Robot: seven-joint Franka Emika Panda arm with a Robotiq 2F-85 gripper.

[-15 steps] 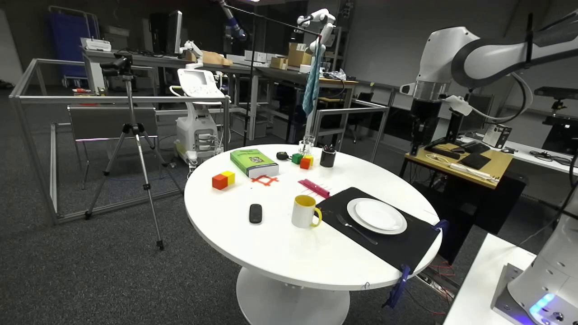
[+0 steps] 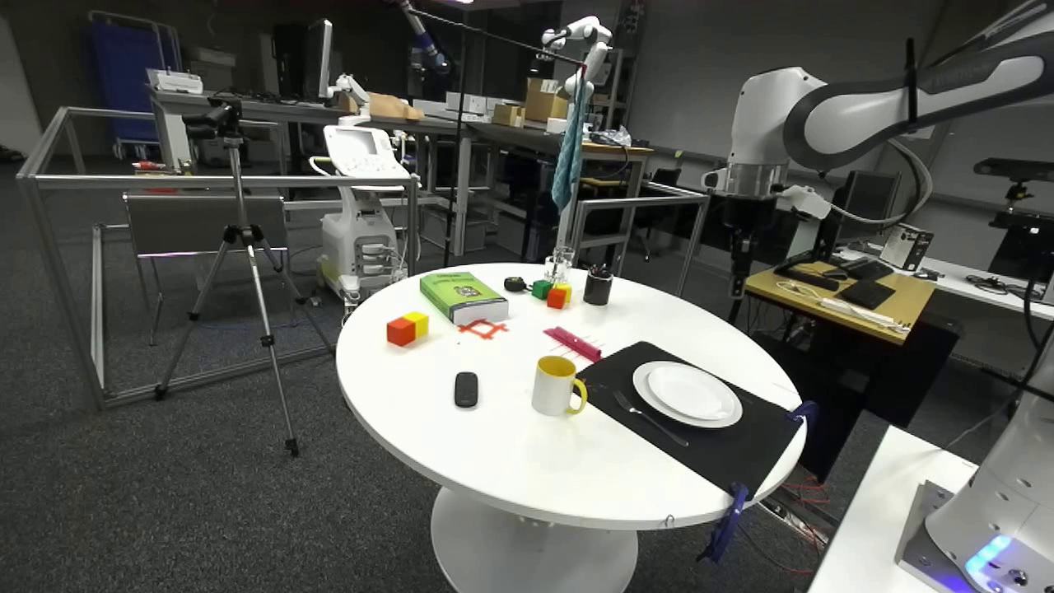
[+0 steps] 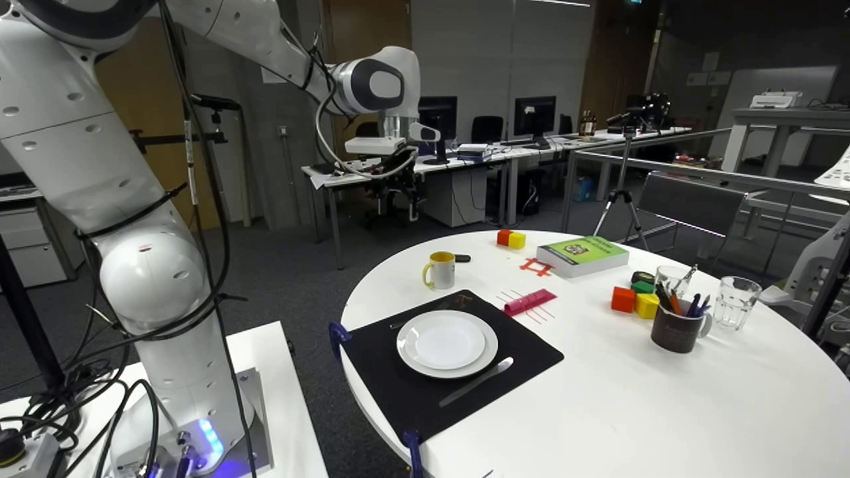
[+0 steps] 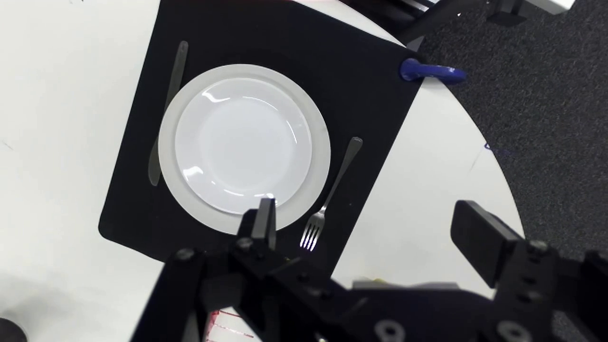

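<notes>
My gripper stands open high above the round white table, its two black fingers wide apart and nothing between them. Below it in the wrist view lie two stacked white plates (image 4: 242, 145) on a black placemat (image 4: 365, 108). A knife (image 4: 177, 71) rests on one side of the plates and a fork (image 4: 336, 182) on the other. In exterior view 1, a white mug (image 2: 551, 389) with yellow inside and handle stands beside the placemat, and my gripper (image 2: 738, 287) hangs past the table's far right side.
Blue clamps (image 2: 729, 519) grip the table edge at the placemat. Farther off are a green book (image 2: 462, 296), coloured cubes (image 3: 623, 299), a dark mug of pens (image 3: 674, 328), glasses (image 3: 734, 303), a pink item (image 3: 529, 301) and a black object (image 2: 466, 389). Bare table (image 3: 590, 414) lies beside the placemat.
In exterior view 1, the arm and gripper have shifted left and slightly down. Everything on the table has stayed in place.
</notes>
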